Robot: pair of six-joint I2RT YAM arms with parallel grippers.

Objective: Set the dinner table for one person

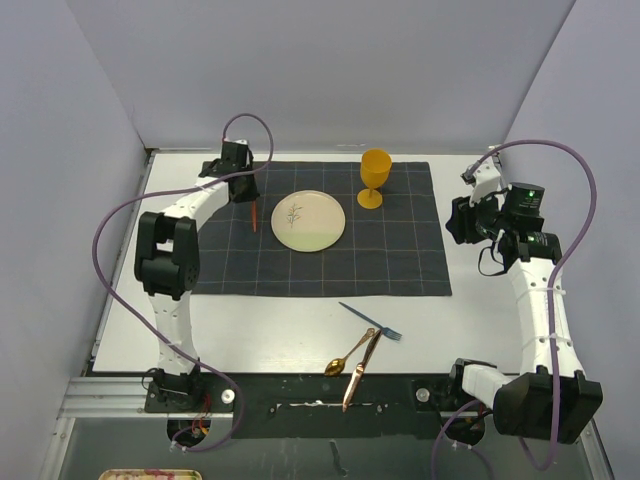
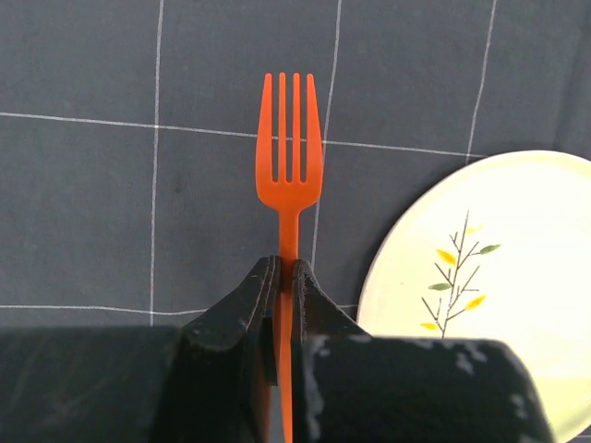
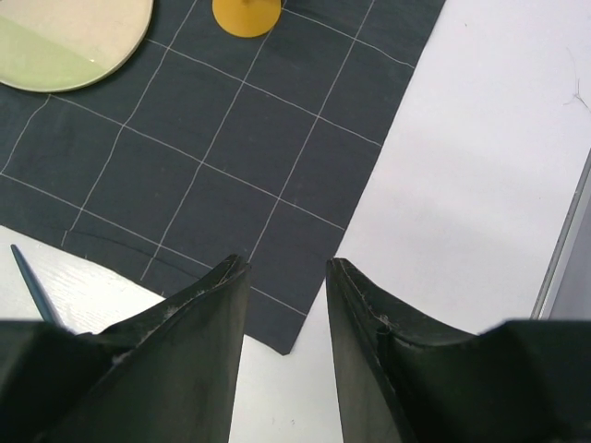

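My left gripper is shut on the handle of an orange fork (image 2: 289,189), whose tines point away in the left wrist view. In the top view the fork (image 1: 254,215) lines up along the left side of the cream plate (image 1: 308,238), over the dark placemat (image 1: 350,275); whether it touches the cloth I cannot tell. A yellow goblet (image 1: 375,170) stands upright on the mat, right of and behind the plate. Out past the mat's right edge, my right gripper is open with nothing between its fingers, above the white table.
At the table's front lie a blue fork (image 1: 372,322), a gold spoon (image 1: 348,354) and a knife (image 1: 361,371), close together, the knife jutting past the edge. The placemat right of the plate is bare except for the yellow goblet. Purple cables (image 1: 97,245) loop around both arms.
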